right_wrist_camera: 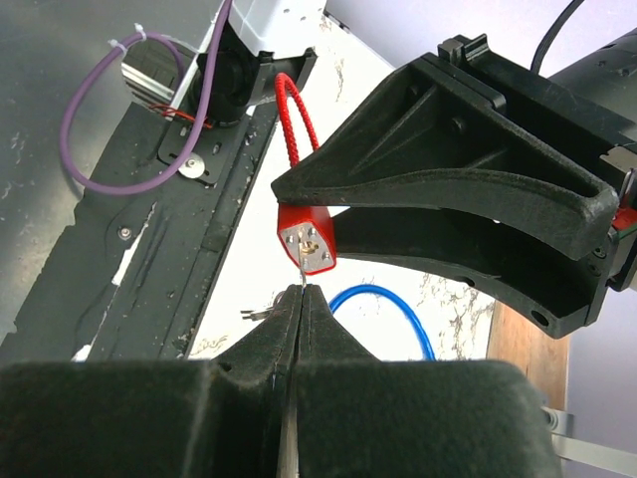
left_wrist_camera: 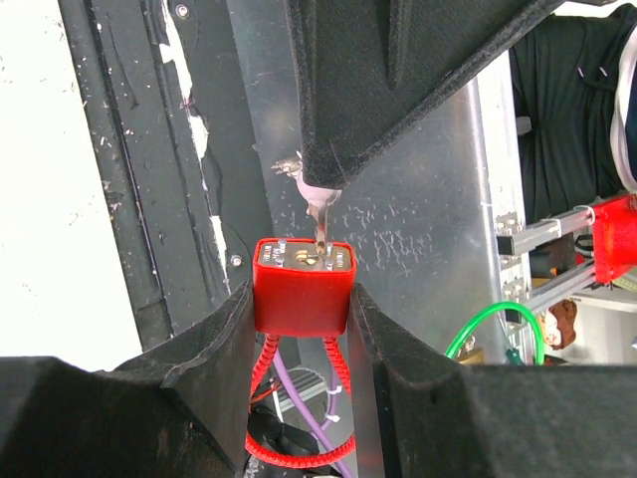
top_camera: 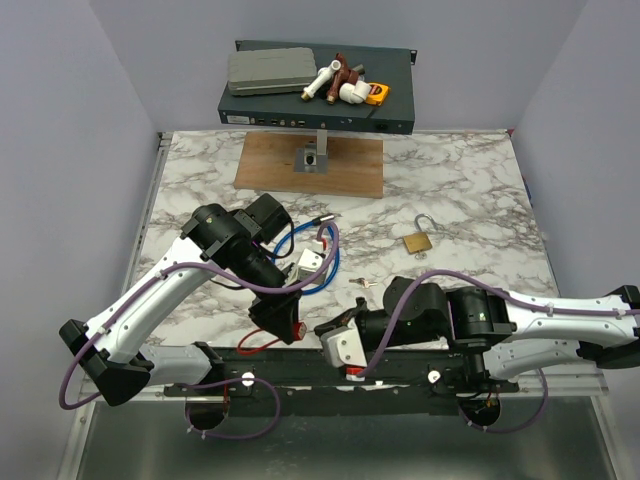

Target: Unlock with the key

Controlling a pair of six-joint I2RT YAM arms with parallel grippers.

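Observation:
A red lock (left_wrist_camera: 302, 299) with a red cable is gripped between the fingers of my left gripper, its metal keyhole face pointing away from them. In the top view, the left gripper (top_camera: 292, 326) is close to the right gripper (top_camera: 326, 330) over the front edge. My right gripper is shut on a thin key (right_wrist_camera: 303, 267), which points at the lock's face. In the left wrist view the key (left_wrist_camera: 320, 224) reaches the face around the keyhole; whether its tip sits inside, I cannot tell.
A blue cable (top_camera: 334, 262) loops on the marble table behind the grippers. Small keys (top_camera: 363, 282) lie near the middle, and an open brass padlock (top_camera: 417, 242) lies to the right. A wooden board (top_camera: 255, 165) with a metal latch is at the back. The table's right side is mostly clear.

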